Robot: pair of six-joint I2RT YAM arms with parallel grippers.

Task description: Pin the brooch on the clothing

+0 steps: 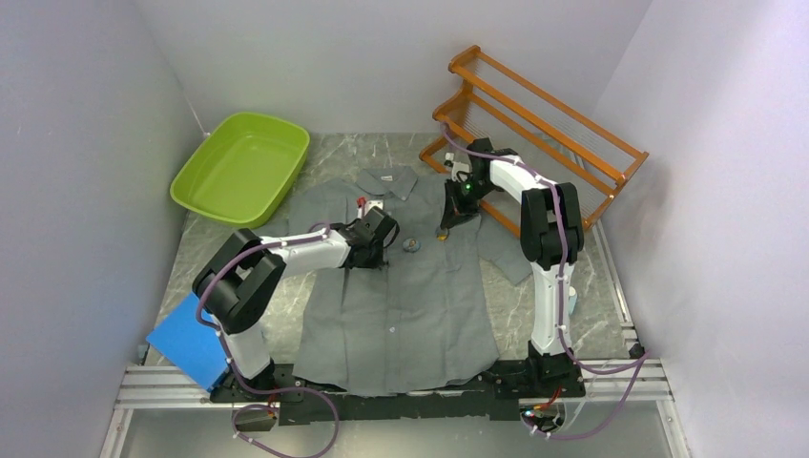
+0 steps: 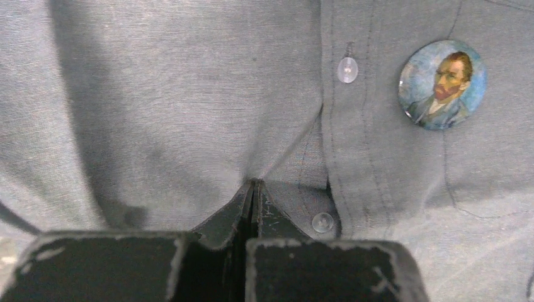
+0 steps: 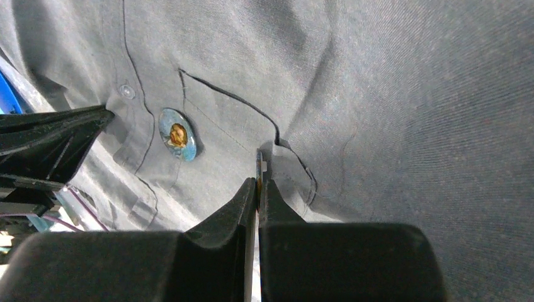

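Note:
The round portrait brooch [image 2: 441, 85] lies face up on the chest of the grey shirt [image 1: 391, 296], right of the button placket. My left gripper is shut at the placket, its fingertips pinching the cloth. My right gripper is shut on a small thin piece [image 3: 259, 165] seen edge-on, with a pale tab, above the pocket area; in the top view it shows yellowish [image 1: 442, 236]. What exactly it is I cannot tell. Whether the brooch is fastened does not show.
A green tub [image 1: 239, 165] stands back left, a wooden rack [image 1: 544, 107] back right. A blue board [image 1: 186, 339] lies front left. The lower shirt lies clear between the arms.

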